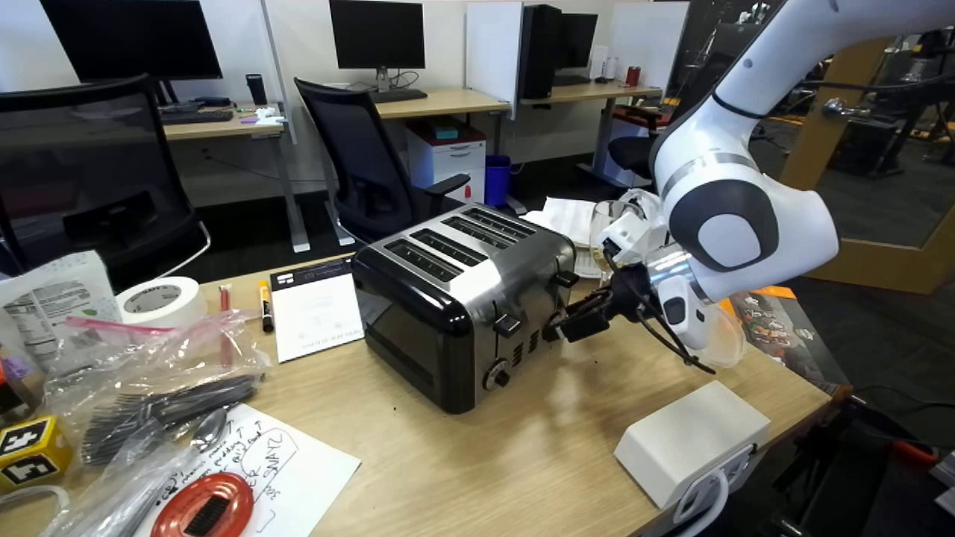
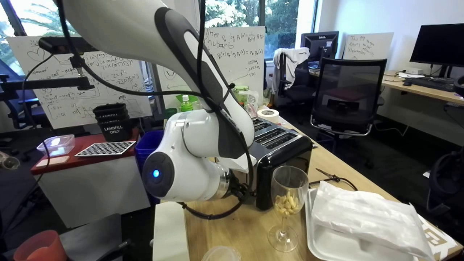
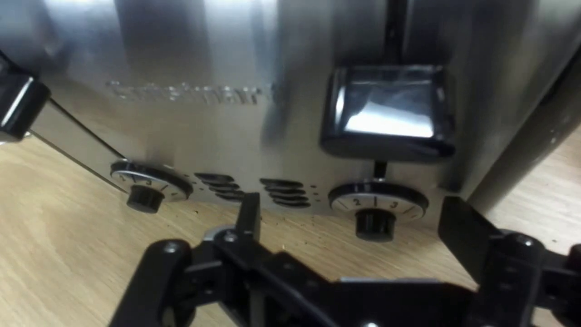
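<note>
A black and steel toaster (image 1: pixel 448 295) stands on the wooden table, its front panel facing my arm. Up against that panel, at the end farther from exterior view 1, is my gripper (image 1: pixel 556 330). In the wrist view the open gripper has its fingers (image 3: pixel 249 215) spread to either side of one round dial (image 3: pixel 376 223), apart from its black knob. Above this dial sits a black lever (image 3: pixel 389 111). The second dial (image 3: pixel 145 197) lies off to the left, outside the fingers. Nothing is gripped.
A wine glass holding pale pieces (image 2: pixel 285 204) stands close to the toaster, beside a white tray (image 2: pixel 322 248). A white box (image 1: pixel 694 438) sits at the table's near right edge. Clear tabletop (image 1: pixel 528 447) lies before the toaster.
</note>
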